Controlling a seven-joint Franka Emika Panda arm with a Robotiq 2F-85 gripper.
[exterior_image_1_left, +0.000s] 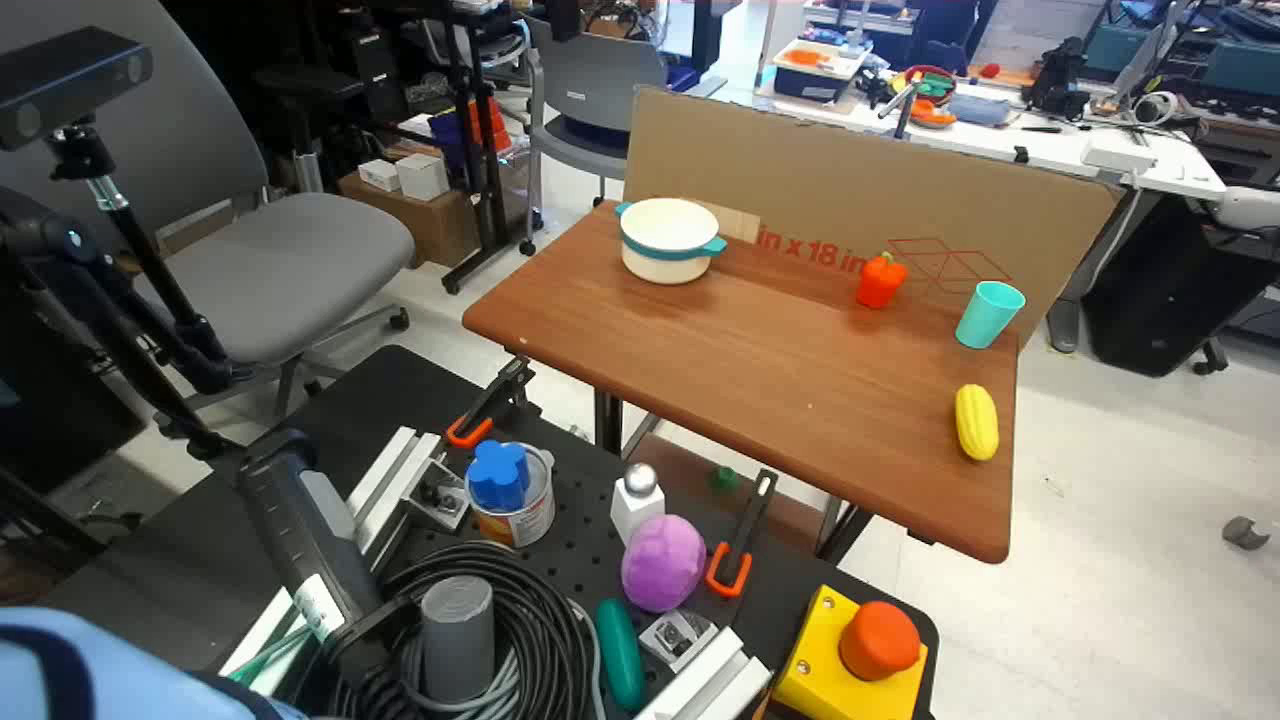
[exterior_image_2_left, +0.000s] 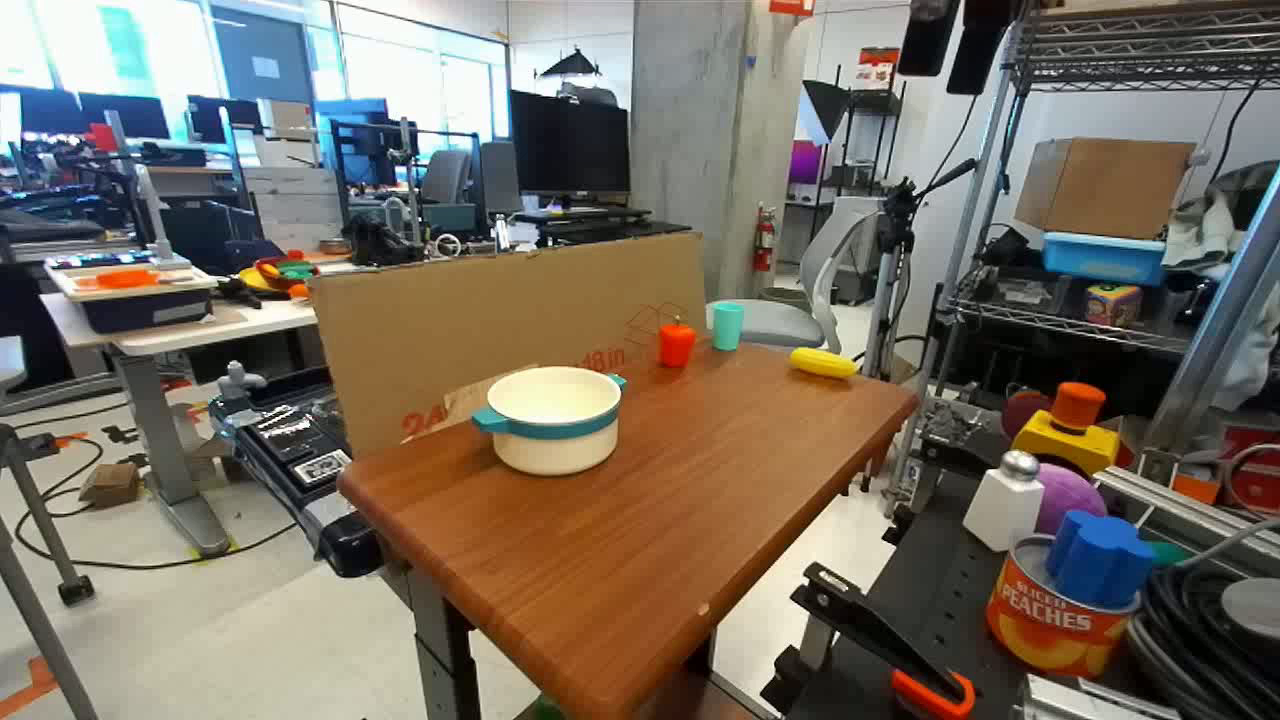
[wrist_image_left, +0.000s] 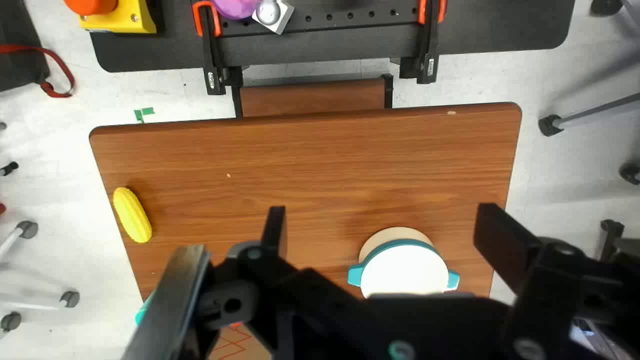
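In the wrist view my gripper stands open high above the brown table, its black fingers wide apart and holding nothing. A cream pot with a teal rim and handles rests at one end of the table. Toward the other end are an orange-red pepper, an upright teal cup and a yellow corn-like piece. From the wrist, the pot is partly covered by the gripper's body. Only a sliver of the cup shows there, and the pepper is almost wholly hidden.
A cardboard sheet stands along the table's far side. Across a gap from the near edge, a black cart carries a can, a purple ball, a yellow box with an orange button and cables. The table's middle is bare.
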